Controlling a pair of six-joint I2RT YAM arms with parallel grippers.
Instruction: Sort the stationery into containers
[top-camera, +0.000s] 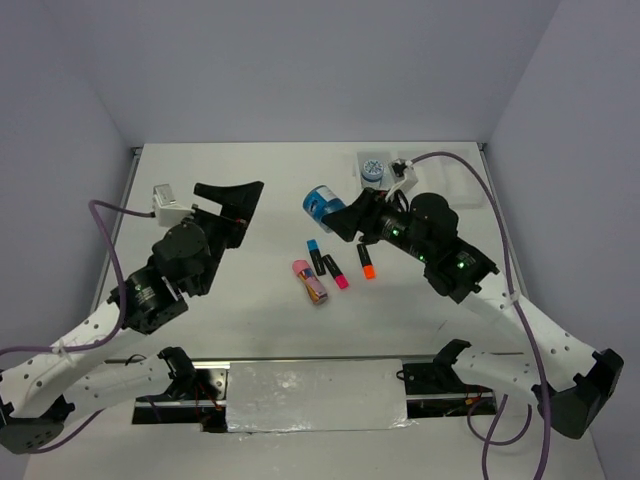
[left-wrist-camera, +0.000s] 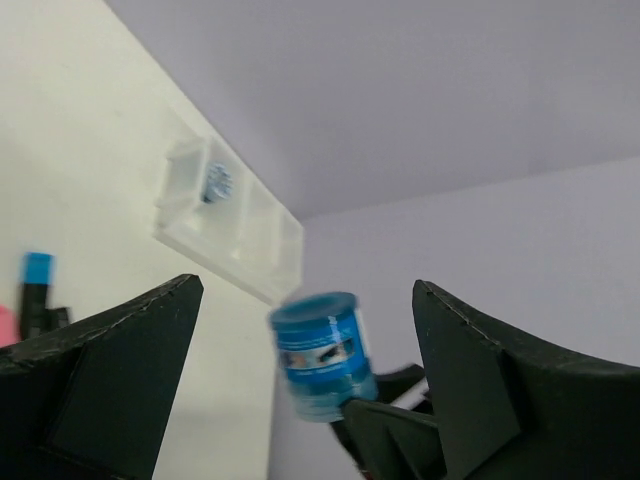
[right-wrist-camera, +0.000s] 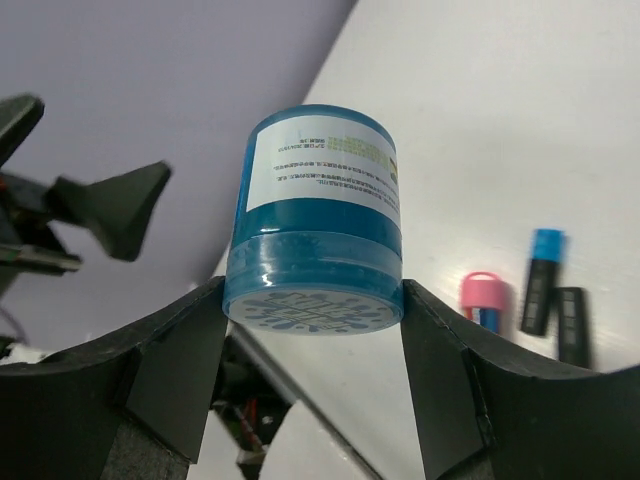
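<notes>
My right gripper (top-camera: 345, 220) is shut on a blue jar (top-camera: 322, 205) with a white label, held sideways above the table; it fills the space between the fingertips in the right wrist view. My left gripper (top-camera: 240, 200) stands open to the left of the jar, nothing between its fingers. On the table lie markers with blue (top-camera: 317, 258), pink (top-camera: 336, 273) and orange (top-camera: 366, 262) ends, and a pink-topped item (top-camera: 309, 283). A clear divided container (top-camera: 458, 180) stands at the back right, with a round blue-and-white item (top-camera: 372, 170) in its left compartment.
The white table (top-camera: 200, 280) is clear at left and back centre. Grey walls enclose it at the back and sides. The right arm partly covers the container in the top view.
</notes>
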